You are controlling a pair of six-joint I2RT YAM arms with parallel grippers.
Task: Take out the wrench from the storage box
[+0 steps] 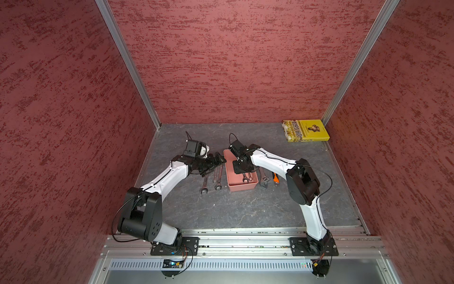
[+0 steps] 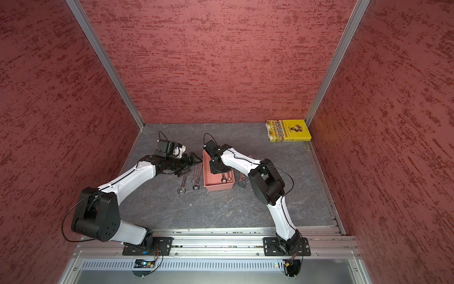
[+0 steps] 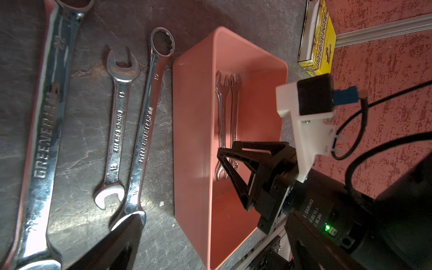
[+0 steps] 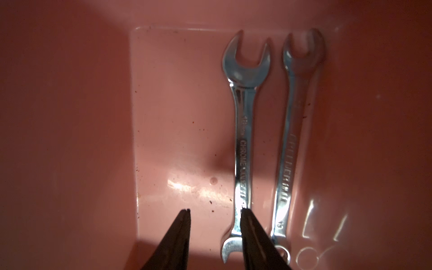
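Observation:
The pink storage box (image 3: pixel 193 135) holds two silver wrenches side by side, a double open-end one (image 4: pixel 244 112) and a second (image 4: pixel 292 126) along the right wall. My right gripper is open, down inside the box above the lower part of the wrenches, its fingertips beside and over the open-end wrench, holding nothing. My left gripper (image 1: pixel 218 158) hovers left of the box above loose wrenches; its fingers are dark blurs at the bottom of the left wrist view, open.
Several loose wrenches (image 3: pixel 118 126) lie left of the box. An adjustable wrench (image 1: pixel 264 182) and an orange-handled tool (image 1: pixel 276 178) lie to its right. A yellow book box (image 1: pixel 307 130) sits at the back right. The front table is clear.

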